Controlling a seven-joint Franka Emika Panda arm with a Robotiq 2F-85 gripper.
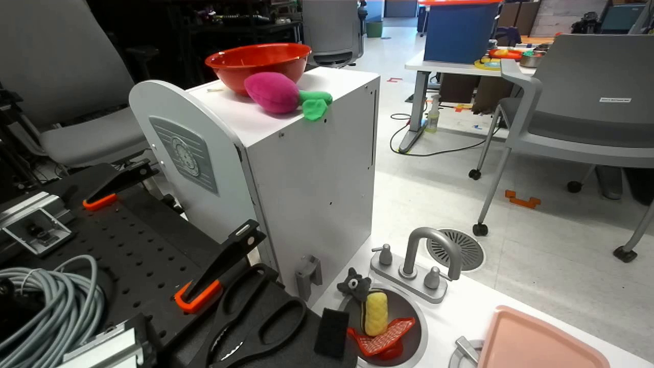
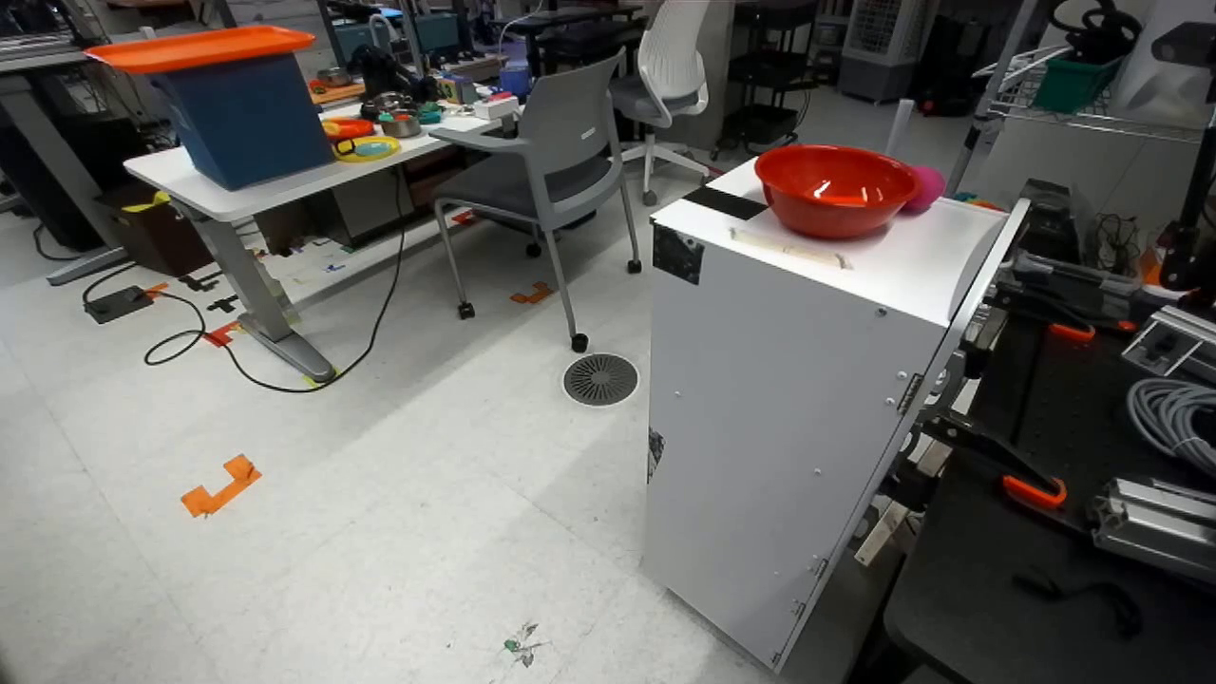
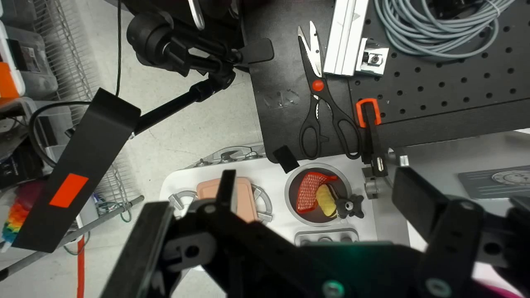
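Observation:
Only the wrist view shows my gripper; its dark fingers (image 3: 420,201) stand wide apart, with nothing held. Below and between them is the round grey sink (image 3: 318,218), which holds a yellow plush piece (image 3: 326,199), a red netted piece (image 3: 309,191) and a small dark grey toy (image 3: 350,206) at its edge. Up on the white cabinet (image 1: 319,159) sits a red bowl (image 1: 263,64). Against the bowl's near side lies a magenta plush vegetable (image 1: 274,93) with a green top, near the cabinet's edge.
A grey faucet (image 1: 423,263) rises beside the sink. The pink tray (image 1: 539,343) lies on the white counter. Scissors (image 3: 320,99), a clamp (image 3: 370,124) and coiled cable (image 3: 442,30) occupy the black table. Cabinet-top room beside the bowl (image 2: 838,188) is partly free.

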